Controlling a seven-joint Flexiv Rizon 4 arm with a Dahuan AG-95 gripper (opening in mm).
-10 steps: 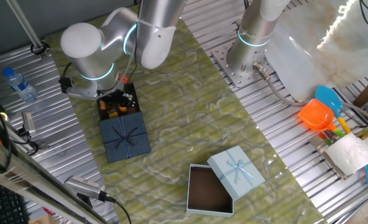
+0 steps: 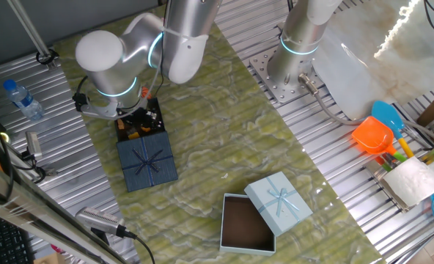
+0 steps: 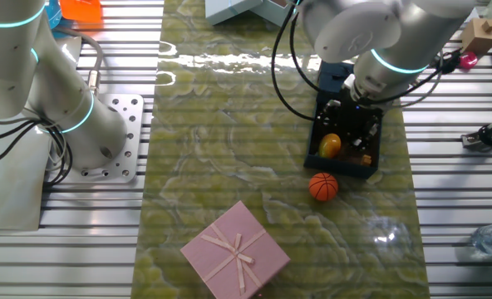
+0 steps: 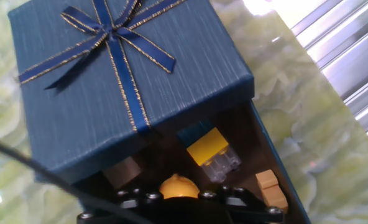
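A dark blue gift box (image 3: 342, 170) sits partly uncovered, its ribboned lid (image 2: 148, 161) lying slantwise over one side. My gripper is down at the open part of this box, its black fingers at the bottom of the wrist view. A rounded yellow-orange toy (image 4: 179, 185) shows between the fingers there; exterior view 2 also has an orange toy (image 3: 330, 146) in the box. Whether the fingers press on it is hidden. Also inside are a yellow-and-clear block piece (image 4: 209, 148) and a small wooden piece (image 4: 271, 188).
Just outside the blue box lies a small basketball (image 3: 323, 187). A closed pink gift box (image 3: 235, 251) stands farther off. An open, empty-looking light blue box (image 2: 248, 226) has its lid (image 2: 279, 202) leaning across one edge. The mat's middle is clear.
The arm has shifted slightly to the right over the blue box in exterior view 1. The boxes and lids have stayed where they were.
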